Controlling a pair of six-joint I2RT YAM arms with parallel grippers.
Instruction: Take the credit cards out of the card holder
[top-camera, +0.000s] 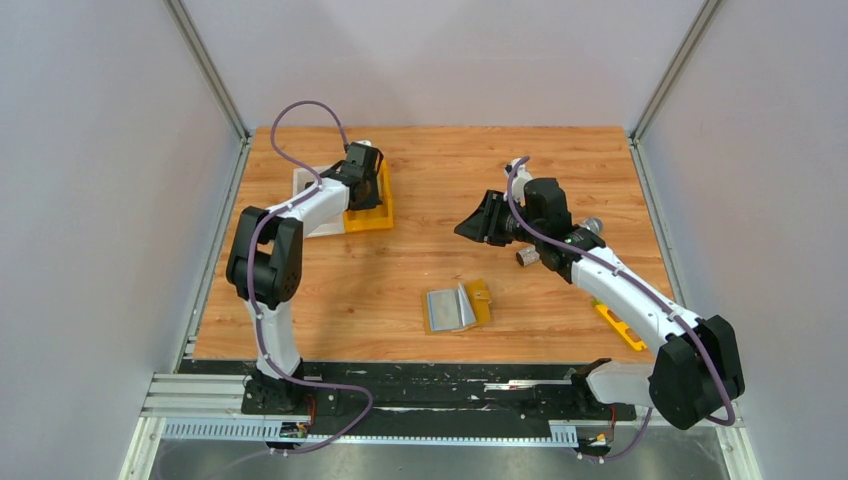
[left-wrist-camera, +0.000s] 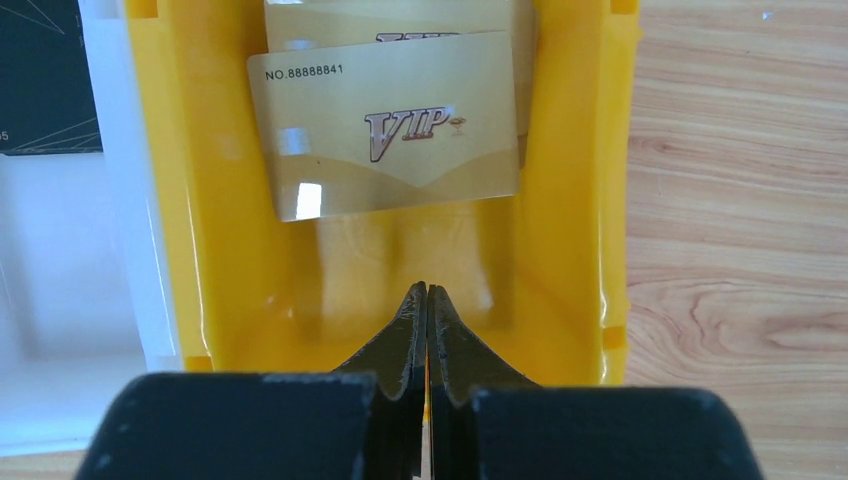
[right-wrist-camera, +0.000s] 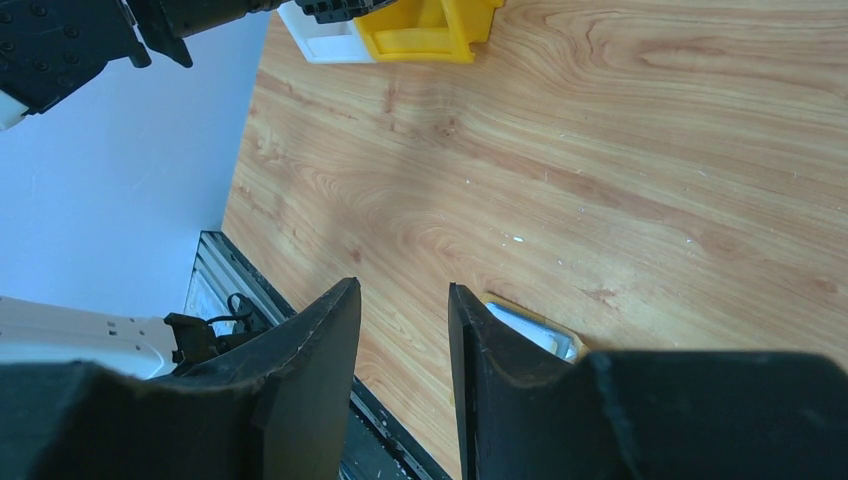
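Observation:
The card holder (top-camera: 446, 309) lies opened out near the front middle of the table, a mustard cover with clear sleeves. Gold VIP cards (left-wrist-camera: 400, 130) overlap at the back of the yellow bin (left-wrist-camera: 570, 260). Over that bin, my left gripper has its tips pressed together with nothing showing between them. A dark card (left-wrist-camera: 45, 80) is in the white bin (left-wrist-camera: 60, 250) to the left. My right gripper hangs above the table, fingers apart and empty; part of the card holder (right-wrist-camera: 535, 325) shows below it, mostly hidden behind a finger.
On the right, a patterned cylinder (top-camera: 528, 256) lies partly under the right arm. A yellow object (top-camera: 620, 326) rests at the table's right edge. The table's middle is clear between the bins and the right gripper.

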